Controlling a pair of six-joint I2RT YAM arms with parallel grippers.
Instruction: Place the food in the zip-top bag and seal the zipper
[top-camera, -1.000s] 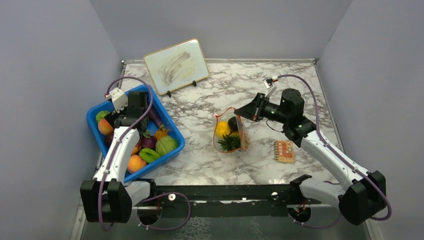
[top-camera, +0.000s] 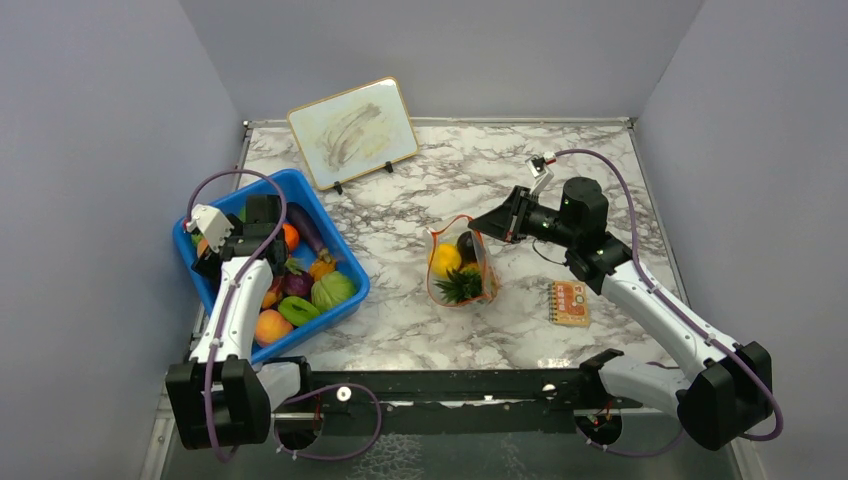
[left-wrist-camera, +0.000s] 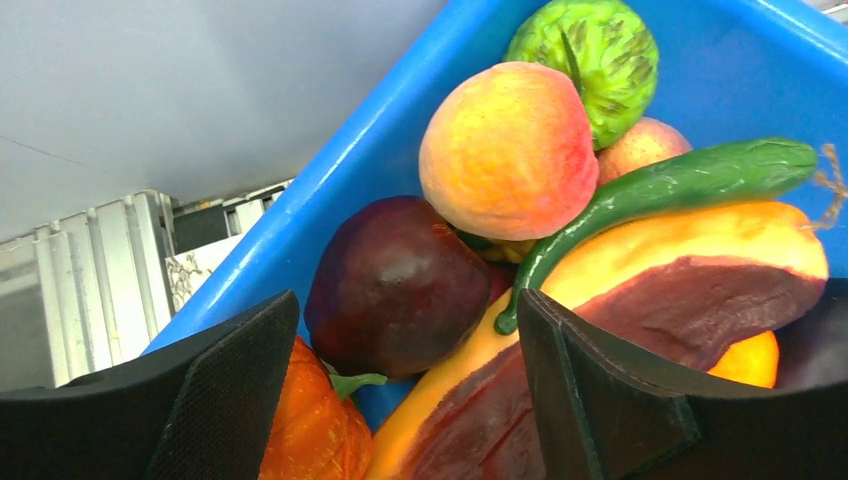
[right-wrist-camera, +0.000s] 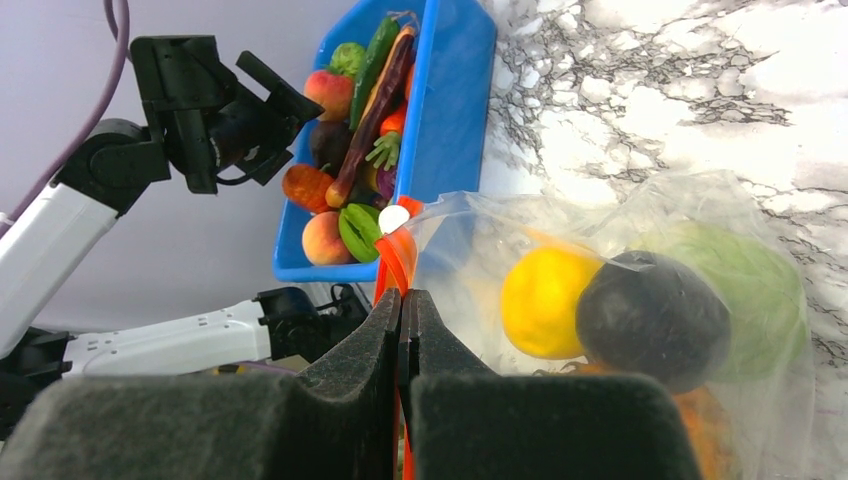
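On the marble table a clear zip top bag (top-camera: 437, 285) with an orange rim stands with its mouth open. A yellow fruit (right-wrist-camera: 547, 303), a dark round fruit (right-wrist-camera: 652, 318) and something green and leafy (top-camera: 459, 287) are inside. My right gripper is shut on the bag's orange rim. Over the blue bin (top-camera: 355, 265), my left gripper is parted, its black fingers (left-wrist-camera: 236, 385) on either side of a dark purple round fruit (left-wrist-camera: 398, 285). No contact between them shows. A peach (left-wrist-camera: 508, 150) lies just beyond that fruit.
Packed in the bin are a green cucumber (left-wrist-camera: 740, 170), an orange pepper (left-wrist-camera: 312, 425), a brown-and-yellow long item (left-wrist-camera: 700, 295) and several others. A whiteboard (top-camera: 354, 134) stands at the back. A notebook (top-camera: 569, 303) lies right of the bag; the table between bin and bag is clear.
My left gripper has moved left across the bin, towards its left wall, covering the peach and green item there in the top view. The right arm and the bag stay put.
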